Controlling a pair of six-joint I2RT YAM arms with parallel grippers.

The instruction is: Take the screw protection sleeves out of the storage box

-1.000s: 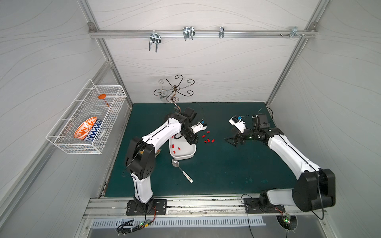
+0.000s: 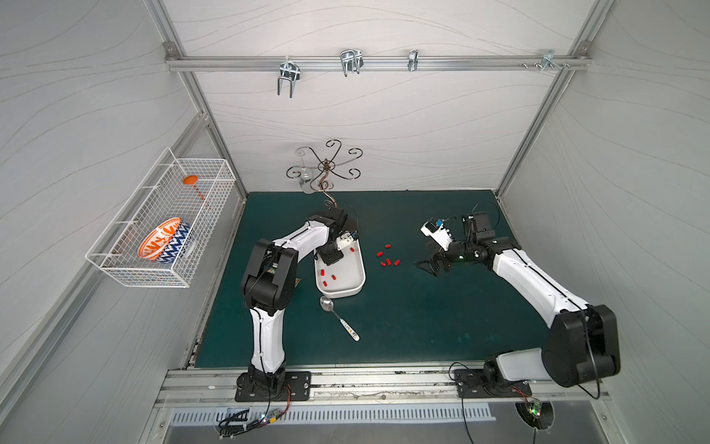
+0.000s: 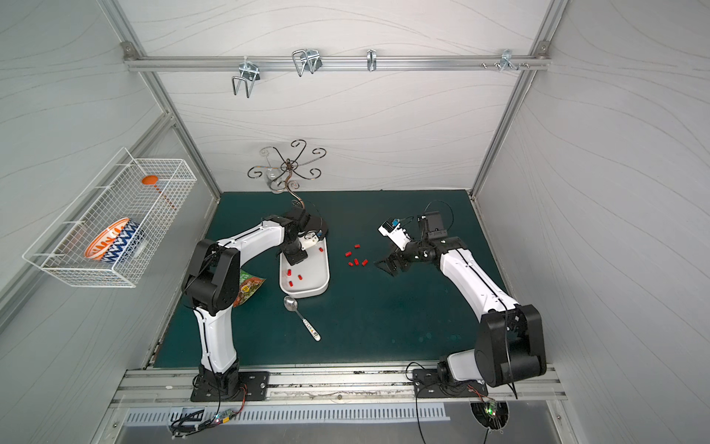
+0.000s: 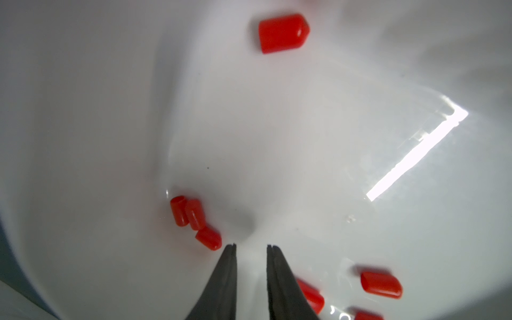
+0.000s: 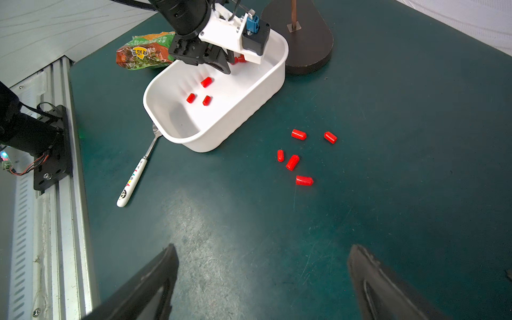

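The white storage box holds several red sleeves, among them one alone (image 4: 282, 33) and a cluster of three (image 4: 194, 213) in the left wrist view. My left gripper is low inside the box, part open, nothing seen between its fingertips. Several red sleeves (image 5: 292, 162) lie loose on the green table (image 5: 373, 202) right of the box. My right gripper hovers open above the table right of them, empty.
A spoon (image 2: 340, 320) lies in front of the box, a snack packet (image 3: 247, 288) to its left. A metal stand (image 5: 304, 48) is behind the box. The table's right-front area is clear.
My left gripper has moved left from over the box's right edge into the box. The right arm has shifted slightly.
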